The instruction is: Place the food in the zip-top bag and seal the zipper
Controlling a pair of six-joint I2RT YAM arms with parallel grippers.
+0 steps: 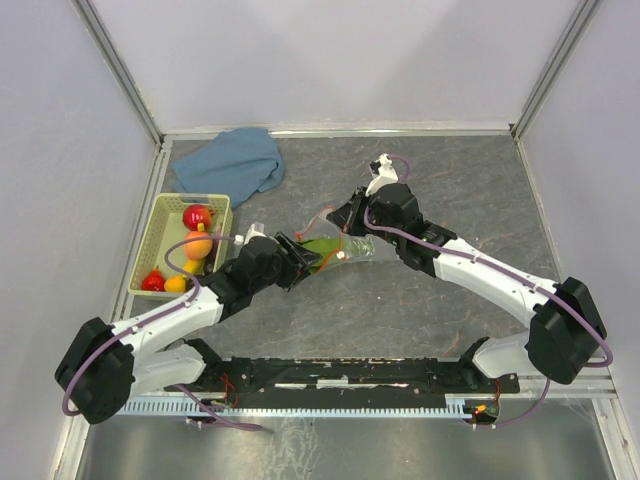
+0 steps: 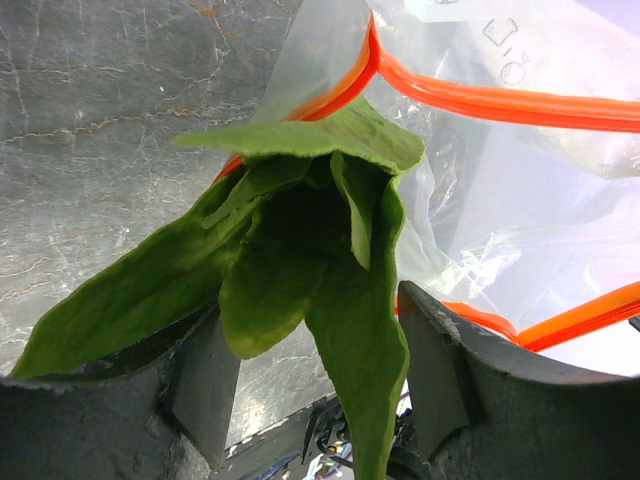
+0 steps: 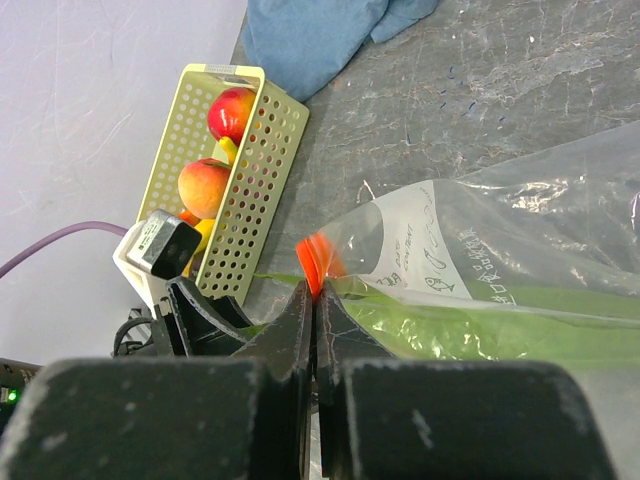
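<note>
Green leafy food (image 2: pixel 290 230) sits partly inside the clear zip bag (image 2: pixel 480 190), its leaf ends sticking out of the orange-edged mouth. My left gripper stands open at that mouth, with fingers on either side of the leaf ends; a leaf passes close to the right finger, and I cannot tell whether they touch. The right gripper is shut on the bag's orange zipper edge (image 3: pixel 312 260), holding it up. Green shows through the bag's plastic in the right wrist view.
A pale green basket (image 1: pixel 150 230) with several fruits, among them a red one (image 1: pixel 197 217), stands at the left. Behind it lies a blue cloth (image 1: pixel 232 165). The table is clear at the back right and in front of the bag.
</note>
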